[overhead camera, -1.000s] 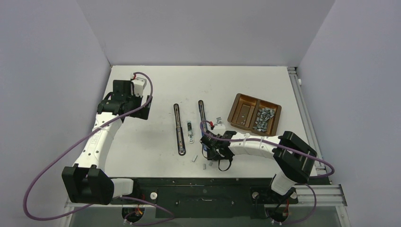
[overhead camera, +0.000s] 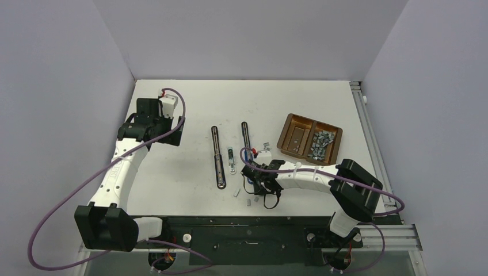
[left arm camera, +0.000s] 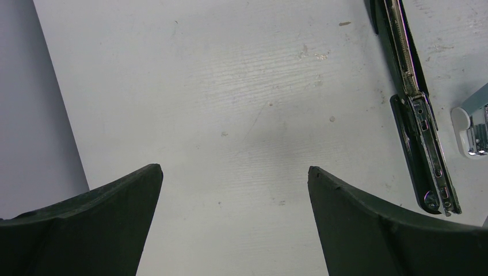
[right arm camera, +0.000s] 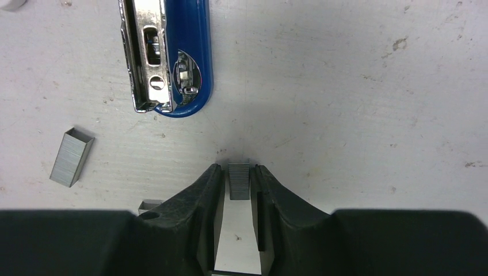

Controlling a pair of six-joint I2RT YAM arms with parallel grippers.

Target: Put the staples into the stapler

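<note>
A small grey staple strip lies between the tips of my right gripper, which is part open low over the table; contact with both sides is unclear. Just beyond it is the open blue stapler, its metal magazine showing. Another staple strip lies to the left. An open black stapler and a pale stapler lie in the middle. My left gripper hangs open over bare table on the left, with nothing between its fingers.
A brown two-compartment tray with many staple pieces stands at the right. The long black stapler lies to the left of the blue one, and loose pieces near the front edge. The back and left of the table are clear.
Over the last second my right arm has shifted slightly left near the blue stapler. The left arm looks unmoved.
</note>
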